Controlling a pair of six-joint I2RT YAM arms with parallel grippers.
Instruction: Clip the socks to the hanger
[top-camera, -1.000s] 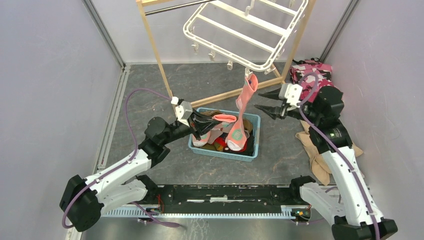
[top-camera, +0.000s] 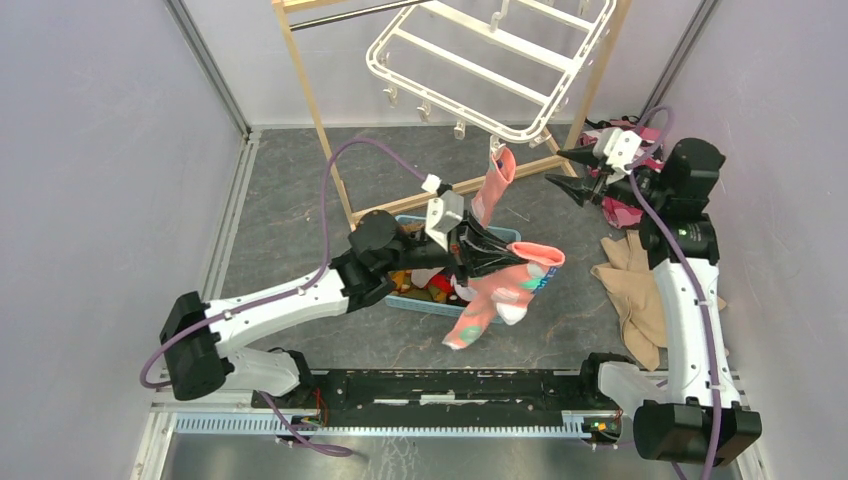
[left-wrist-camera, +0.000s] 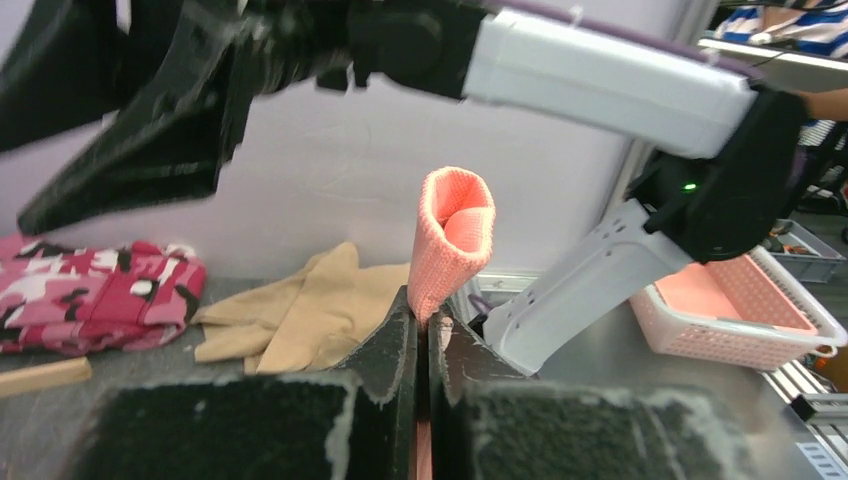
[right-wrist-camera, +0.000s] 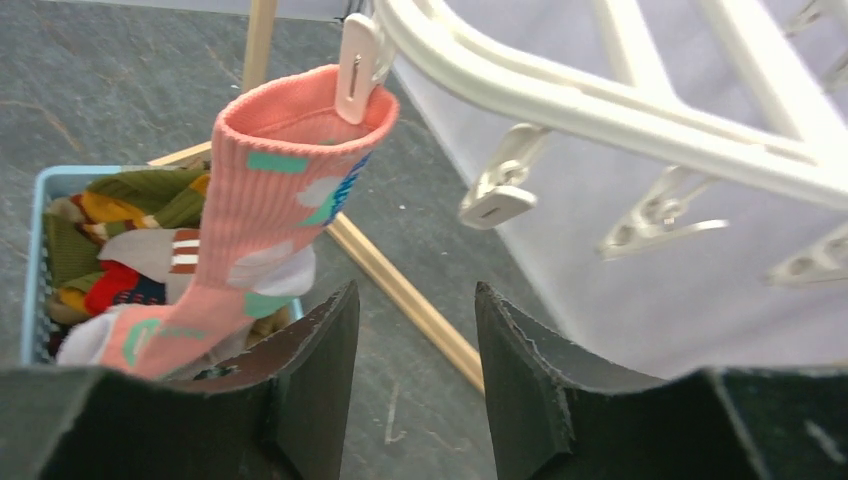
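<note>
One pink sock (right-wrist-camera: 250, 200) hangs by its cuff from a clip (right-wrist-camera: 357, 65) at the corner of the white hanger (top-camera: 480, 70). A second pink sock (top-camera: 497, 290) dangles from my left gripper (top-camera: 520, 262), which is shut on its cuff; in the left wrist view that cuff (left-wrist-camera: 452, 235) sticks up above the fingers. To the right of the hanger's corner is my right gripper (top-camera: 563, 173), its fingers (right-wrist-camera: 325, 380) parted with nothing between them. Free clips (right-wrist-camera: 500, 185) hang along the hanger's edge in the right wrist view.
Below the hanging sock stands a blue basket (top-camera: 410, 304) of assorted clothes, partly hidden by the left arm. Tan cloth (top-camera: 635, 290) and a folded pink camouflage cloth (left-wrist-camera: 95, 295) lie at the right. A wooden frame (top-camera: 305, 90) carries the hanger.
My left gripper has moved right and raised the second sock out past the basket. The right gripper has drawn back to the right. The clipped sock still hangs in place.
</note>
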